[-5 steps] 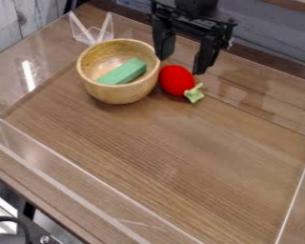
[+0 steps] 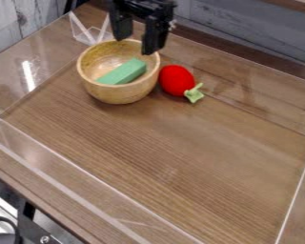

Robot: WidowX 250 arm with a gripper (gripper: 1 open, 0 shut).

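The dark gripper (image 2: 140,33) hangs at the top centre, over the back part of a beige bowl (image 2: 107,90), its fingers open. Inside the bowl lies a green oblong object (image 2: 122,72). A red vegetable or toy (image 2: 177,79) with a green stem rests on the table just right of the bowl, below and right of the gripper.
The wooden table (image 2: 181,172) is clear in front and to the right. A clear plastic stand (image 2: 91,29) stands behind the bowl at the back left. The table is bordered by rims at the back and right, and a dark cable lies at the lower left corner.
The gripper has moved left, from above the red object and the right side to over the back of the bowl. The bowl and objects appear unmoved.
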